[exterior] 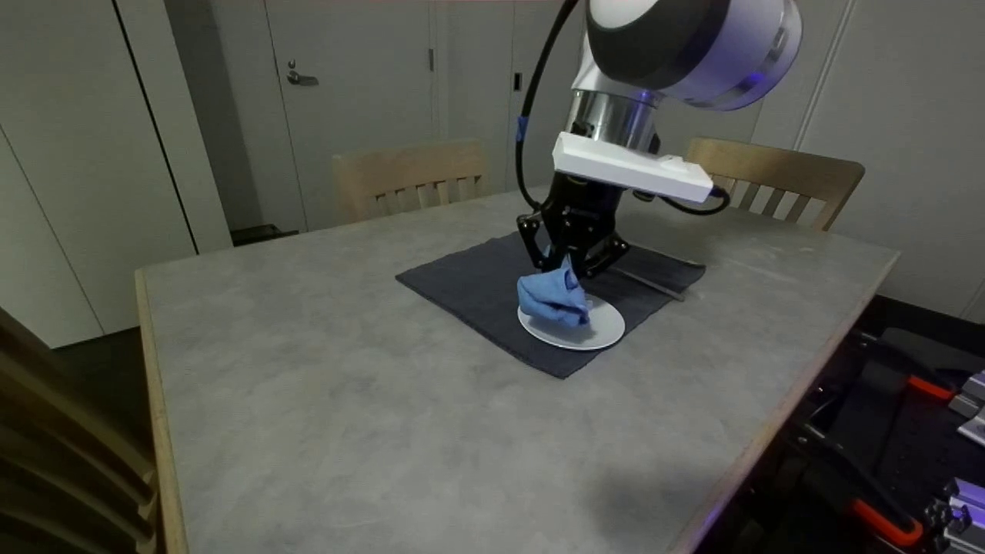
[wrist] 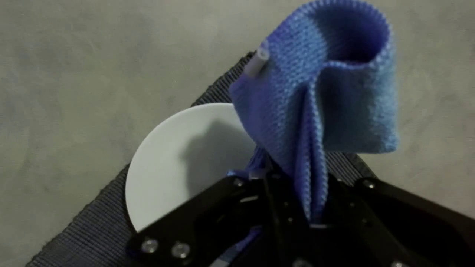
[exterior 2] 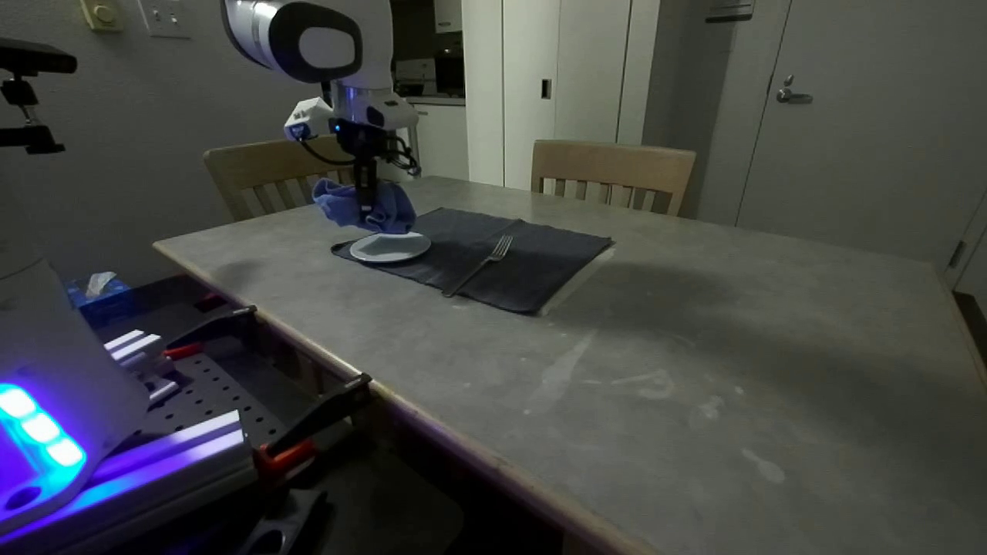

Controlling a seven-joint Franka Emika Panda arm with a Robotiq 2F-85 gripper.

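A blue cloth (exterior: 555,298) hangs crumpled from my gripper (exterior: 568,265), which is shut on it. In exterior view 2 the cloth (exterior 2: 391,209) is held above the white plate (exterior 2: 390,247), with a gap showing between them. The wrist view has folds of the cloth (wrist: 285,102) rising beyond the fingers, which partly cover it. Left of it, the plate (wrist: 164,164) bears a dark shadow and looks otherwise bare where it shows. The plate lies on a dark grey placemat (exterior: 471,286), near one of its corners.
A fork (exterior 2: 481,264) lies on the placemat, beside the plate and apart from it. Around the mat the grey tabletop (exterior: 360,388) is bare. Wooden chairs (exterior 2: 615,165) stand against the table's far side, and clamps (exterior 2: 314,412) grip one edge.
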